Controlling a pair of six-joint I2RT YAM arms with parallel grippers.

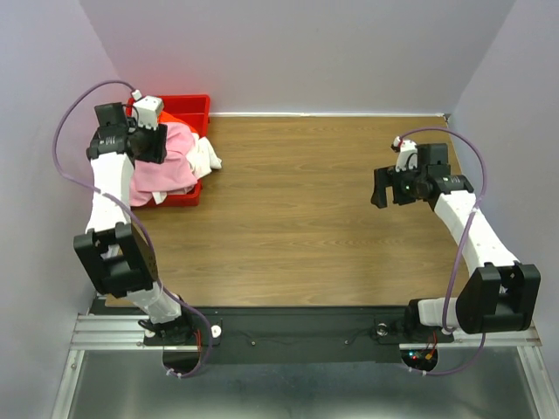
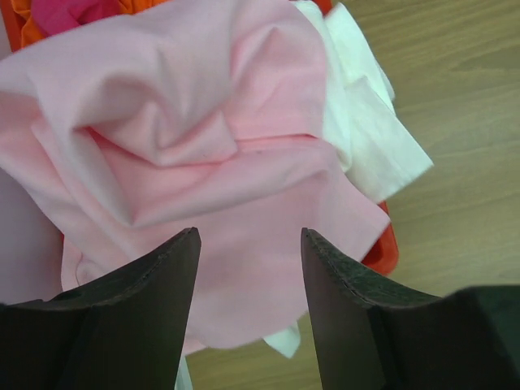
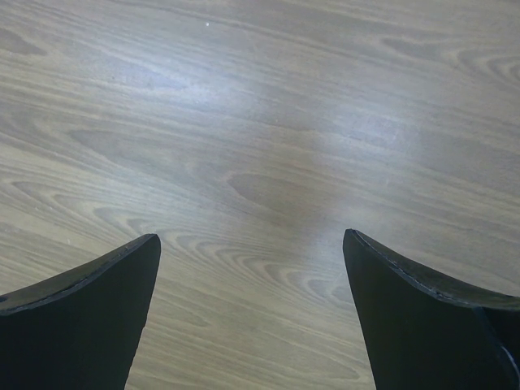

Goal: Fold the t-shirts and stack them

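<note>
A pink T-shirt lies crumpled in the red bin, with white cloth draped over the bin's right side and some orange cloth behind it. My left gripper is open above the pink fabric; in its wrist view the fabric shows between and beyond the fingers, not gripped. My right gripper stands open over bare wood on the right, with nothing between its fingers.
The wooden table is clear across its middle and right. Walls rise close on the left, back and right, and the bin sits in the back left corner.
</note>
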